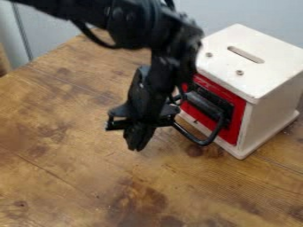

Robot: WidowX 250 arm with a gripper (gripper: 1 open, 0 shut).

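My black gripper (137, 136) hangs low over the wooden table, just left of a small white wooden box (254, 71) with a red front (231, 130). The fingers point down and look shut, with nothing visible between them. A black tubular handle (205, 139) sticks out from the red front beside the gripper, and part of the front is hidden behind the arm.
The wooden table (71, 160) is bare to the left and in the foreground. A pale wall (53, 27) stands behind the table's far edge. The box has a slot and bolts on its top.
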